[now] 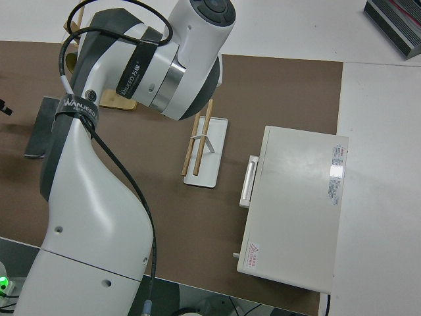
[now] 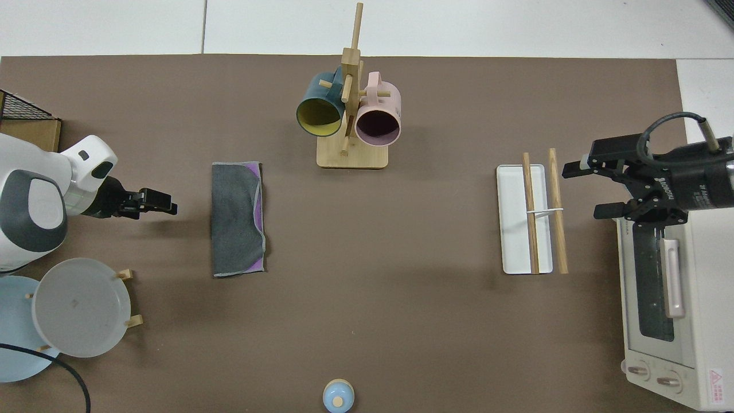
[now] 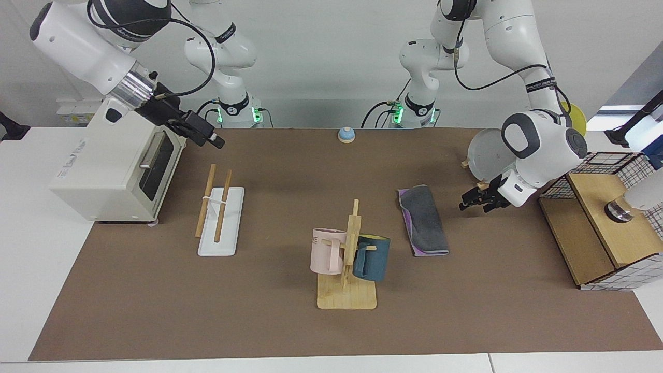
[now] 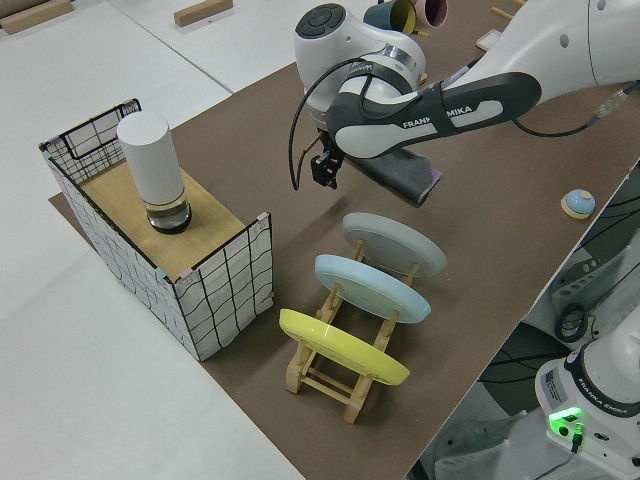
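Note:
My left gripper [image 2: 155, 204] hangs over the left part of the mat, short of the grey folded cloth [image 2: 235, 220] and behind the plate rack's white plate [image 2: 81, 306]. My right gripper [image 2: 585, 189] is above the white oven [image 2: 681, 316], near a white board with two wooden rods [image 2: 512, 206]; whether it is open is unclear. A blue mug [image 2: 316, 103] and a pink mug [image 2: 378, 113] hang on a wooden tree [image 2: 351, 162].
A wooden shelf with wire sides [image 3: 596, 230] holds a white cylinder at the left. Light blue and yellow plates [image 4: 345, 350] share the rack. A small blue round object [image 2: 338, 396] sits at the front edge. The mat's middle is clear.

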